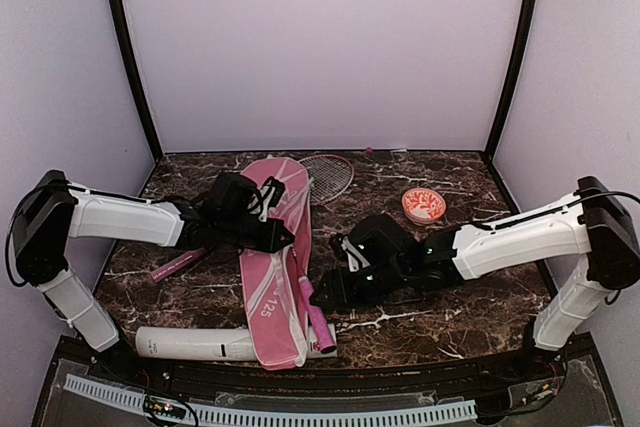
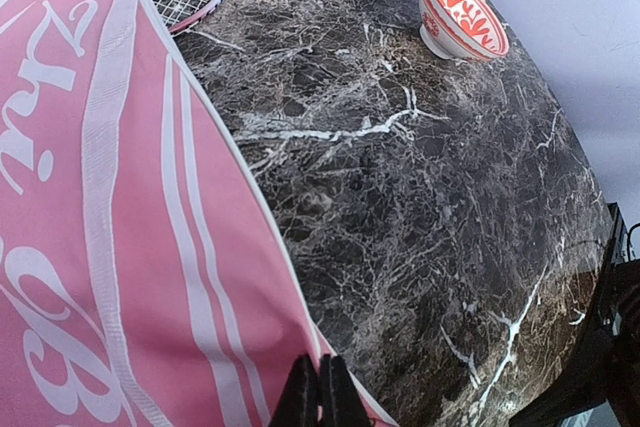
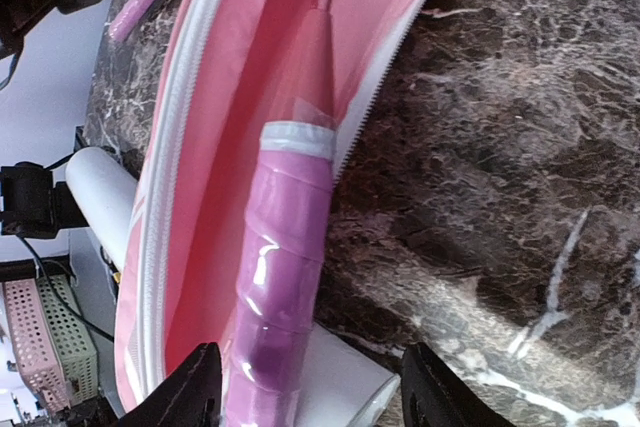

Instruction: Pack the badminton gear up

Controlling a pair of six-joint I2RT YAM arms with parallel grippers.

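Note:
The pink racket bag (image 1: pixel 270 302) lies lengthwise left of centre, its side opening gaping. My left gripper is shut on the bag's edge and holds it up. A racket's purple handle (image 3: pixel 285 237) sticks out of that opening, its shaft running into the bag. My right gripper stands open over the handle's lower part, the handle nearer its left finger; whether it touches cannot be told. Another racket's strung head (image 1: pixel 328 177) shows behind the bag, and a purple grip (image 1: pixel 180 264) lies to the left, partly hidden by my left arm.
A long white tube (image 1: pixel 195 343) lies along the front, under the bag's lower end. The red-and-white bowl (image 1: pixel 423 205) stands at the back right. Small items (image 1: pixel 370 151) lie at the far edge. Dark marble on the right is otherwise clear.

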